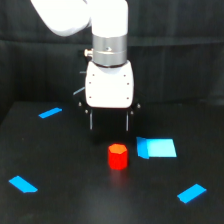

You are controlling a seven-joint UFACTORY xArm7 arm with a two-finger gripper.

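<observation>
A small red block (117, 157) rests on the dark table near the centre of the view. My gripper (109, 124) hangs open, its two thin dark fingers spread wide with nothing visible between them. In the image it is just above the block and slightly to its left. Fingers and block look apart; the exact height and depth between them cannot be told from this one view.
Right of the block lies a pale cyan square (160, 148) with a blue strip (142, 148) along its left side. Other blue strips mark the table at far left (50, 113), front left (22, 184) and front right (191, 193). The surface between is clear.
</observation>
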